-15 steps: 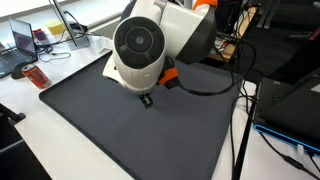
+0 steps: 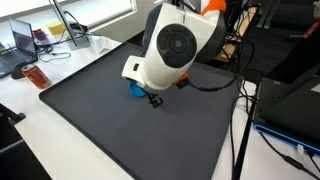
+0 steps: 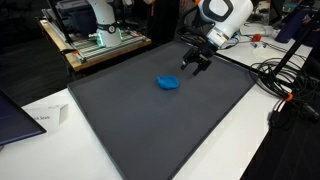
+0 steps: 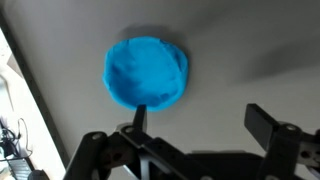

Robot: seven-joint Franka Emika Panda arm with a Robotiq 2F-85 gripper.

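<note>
A round, shallow blue object (image 4: 146,73), perhaps a bowl or lid, lies on the dark grey table. In exterior view 2 the blue object (image 3: 168,82) sits near the middle of the tabletop; in exterior view 1 the arm covers most of it and only a blue part (image 2: 137,90) shows. My gripper stands open in the wrist view, its fingers wide apart with nothing between them. It is above the table and to one side of the blue object, apart from it, as exterior view 2 also shows for the gripper (image 3: 200,55).
A red can (image 2: 37,76) stands at the far left corner beside a laptop (image 2: 22,42). Cables (image 3: 285,80) run along the table's edge. Most of the dark tabletop (image 3: 130,125) is bare.
The arm has shifted to the right in exterior view 1 over the last second, and the gripper has tilted. More of the blue object shows than a second ago.
</note>
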